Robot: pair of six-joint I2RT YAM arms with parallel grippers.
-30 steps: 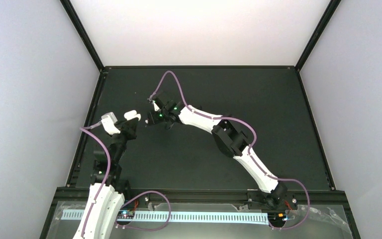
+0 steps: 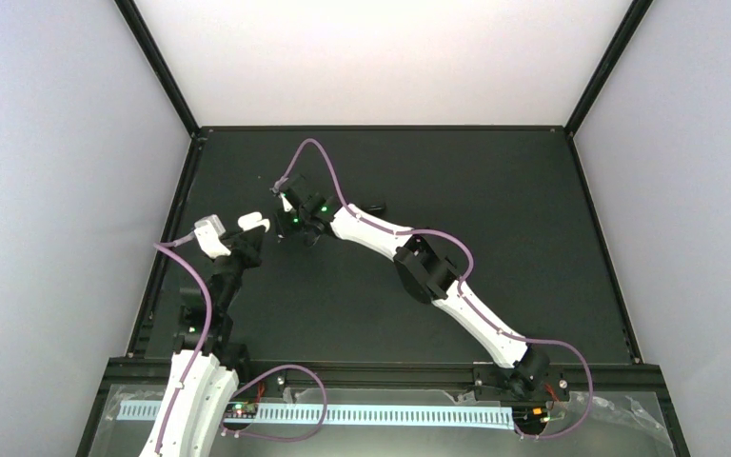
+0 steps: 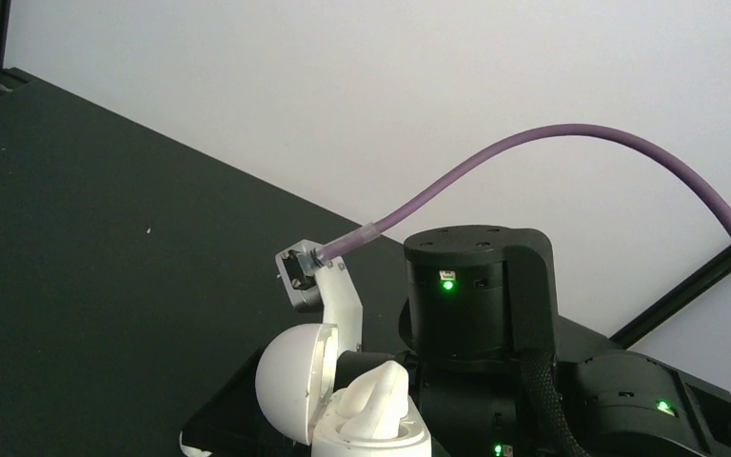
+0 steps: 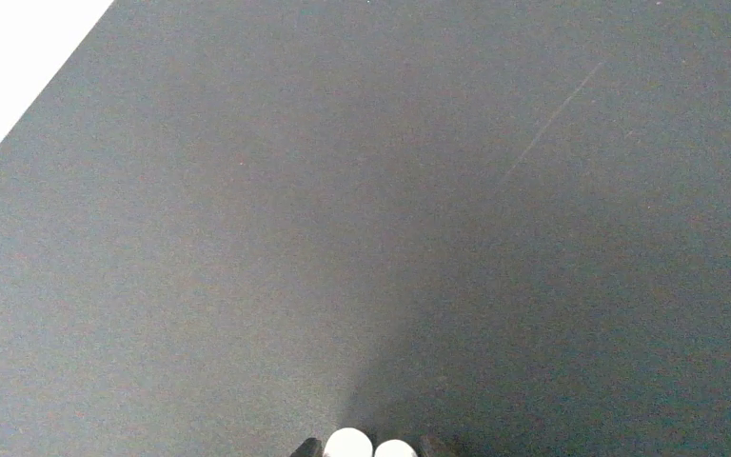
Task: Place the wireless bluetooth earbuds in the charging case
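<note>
The white charging case [image 2: 251,221] is held up off the table by my left gripper [image 2: 255,234], which is shut on it. In the left wrist view its rounded lid [image 3: 290,383] stands open beside the base, and a white earbud [image 3: 375,405] sticks up from the base [image 3: 371,440]. The left fingers are out of sight there. My right gripper [image 2: 281,226] is close on the case's right side, partly behind it in the left wrist view. Two white rounded ends [image 4: 348,444] show between dark edges at the bottom of the right wrist view; what they are is unclear.
The dark table [image 2: 457,190] is bare around the grippers except for a small black object just behind the right forearm, with free room on the right. A purple cable [image 3: 571,130] arches over the right arm. Pale walls [image 2: 390,67] enclose the table.
My right arm has moved left toward the case, and its gripper has turned slightly. My left arm and the case have stayed put.
</note>
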